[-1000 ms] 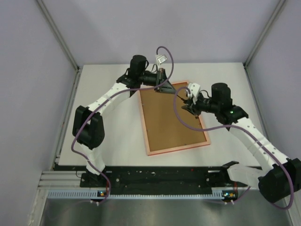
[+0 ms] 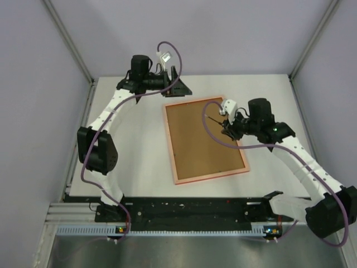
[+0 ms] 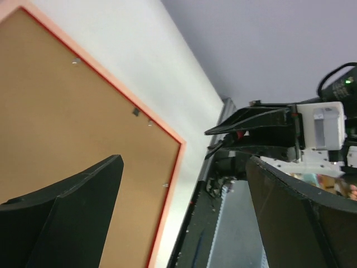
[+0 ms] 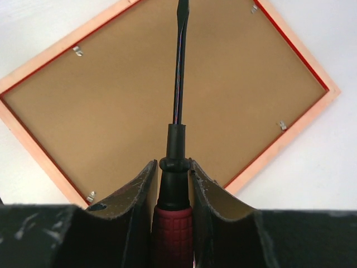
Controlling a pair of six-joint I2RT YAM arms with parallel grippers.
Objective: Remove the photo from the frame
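A picture frame with a pale pinkish wooden border (image 2: 172, 149) lies back up on the white table, its brown backing board (image 2: 195, 145) in place. Small metal clips (image 4: 283, 125) sit along the inner edges. The photo itself is hidden. My right gripper is shut on a screwdriver with a red-and-black handle (image 4: 173, 223); the dark blade (image 4: 179, 78) points away from the fingers, over the board. Past the frame's far edge, my left gripper (image 2: 181, 84) stands open, nothing between its fingers.
Bare white tabletop (image 2: 139, 151) lies left of the frame, with a narrower clear strip to its right. Purple cables (image 2: 268, 146) loop along both arms. Grey walls enclose the table at the sides and back.
My left gripper has moved left and toward the back, away from the screwdriver's tip, and is now open. The right gripper with the screwdriver has barely shifted.
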